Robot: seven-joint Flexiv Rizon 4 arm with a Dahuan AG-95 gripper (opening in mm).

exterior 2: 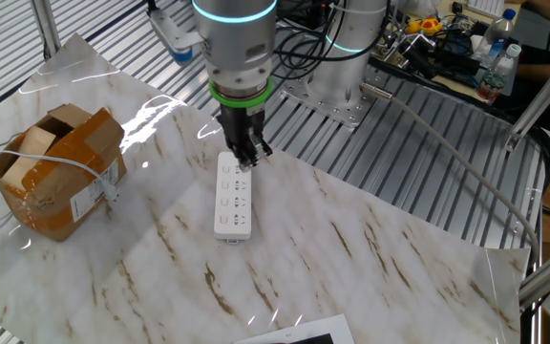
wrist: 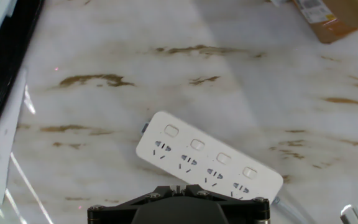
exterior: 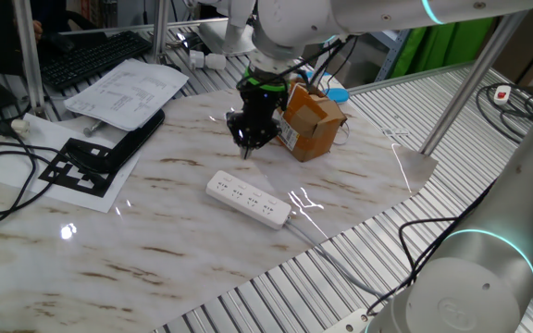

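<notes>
A white power strip (exterior: 248, 199) with a row of sockets and switches lies flat on the marble-patterned table. My gripper (exterior: 246, 154) hangs over the table on the far side of the strip in exterior view 1, pointing down. In the wrist view its fingertips meet at the bottom edge, so the gripper is shut, with nothing visible between them. The power strip (wrist: 210, 155) runs diagonally just beyond the fingers there, its lower edge partly covered by them. From exterior view 2, the gripper (exterior 2: 248, 162) overlaps the upper end of the strip (exterior 2: 233, 205).
An open cardboard box (exterior: 311, 125) stands close behind the gripper. Papers (exterior: 126, 92) and a black-and-white marker sheet (exterior: 86, 171) with a black object on it lie to the left. A grey cable (exterior: 340, 268) leaves the strip towards the robot base. The near-left tabletop is clear.
</notes>
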